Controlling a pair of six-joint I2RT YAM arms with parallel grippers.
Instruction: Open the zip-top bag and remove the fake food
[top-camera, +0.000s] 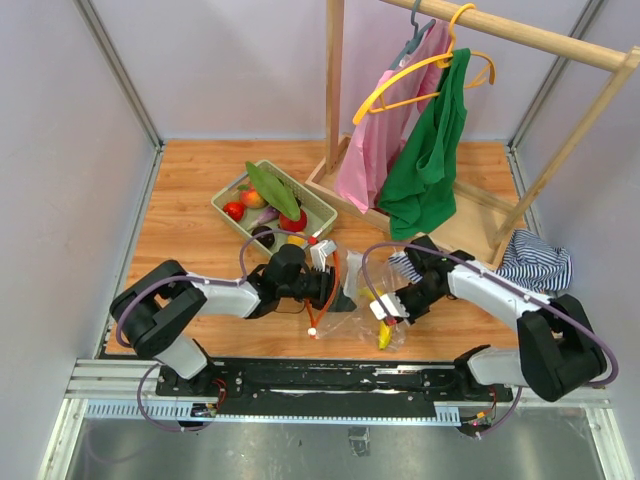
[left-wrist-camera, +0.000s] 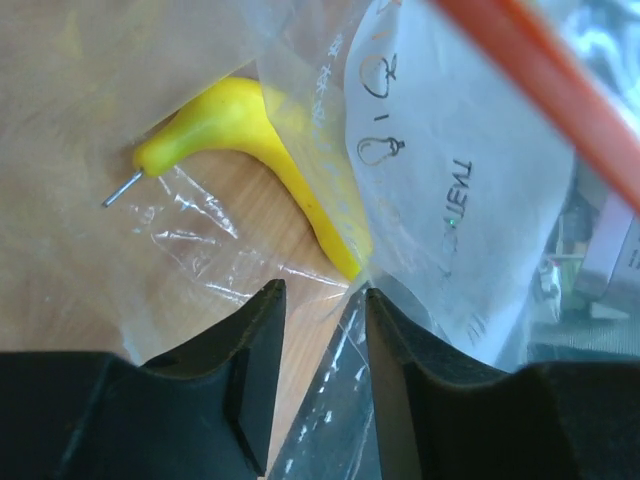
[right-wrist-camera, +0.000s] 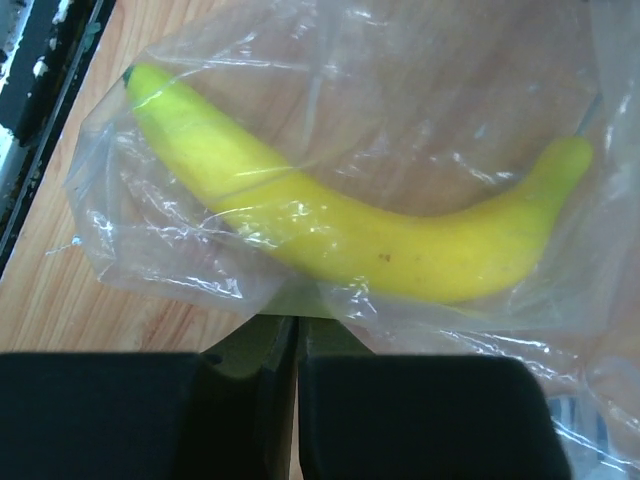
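The clear zip bag (top-camera: 355, 310) lies at the front middle, its orange zip strip toward my left gripper, a yellow banana (top-camera: 385, 332) inside. My left gripper is over the bag's mouth, part open, pointing toward the banana, with nothing clearly held. A white printed label (left-wrist-camera: 450, 200) shows beside it. My right gripper is shut at the bag's edge beside the banana (right-wrist-camera: 390, 240); whether thin plastic is pinched between its fingers I cannot tell.
A basket (top-camera: 225, 205) of fake produce stands behind my left arm. A wooden rack with hanging pink and green cloths (top-camera: 425, 170) is at the back right, striped cloth (top-camera: 540, 268) at the right. The front edge has a black rail.
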